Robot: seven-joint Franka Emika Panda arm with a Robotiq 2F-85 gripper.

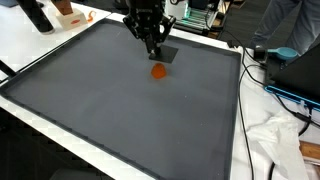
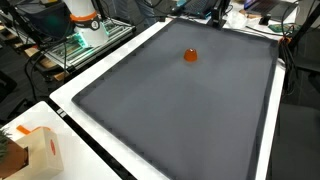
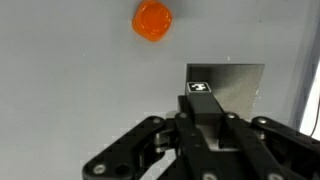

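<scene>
My gripper is shut on a dark grey, flat-faced piece (image 3: 240,84), whose shiny face spreads to the right of the fingertips in the wrist view. In exterior view 1 that piece (image 1: 170,55) shows beside the gripper (image 1: 153,50), towards the far side of the grey board. A small round orange object (image 1: 158,71) rests on the board, apart from the gripper and nearer the camera. The wrist view has the orange object (image 3: 152,19) at the top, left of the fingers. The held piece is hard to make out in exterior view 2, where the orange object (image 2: 190,55) stands alone.
The grey board (image 2: 170,110) is broad and mostly bare, with a darker rim. Cables and a crumpled white bag (image 1: 275,140) lie off its right side in exterior view 1. An orange-and-white item (image 1: 70,15) stands past the far left.
</scene>
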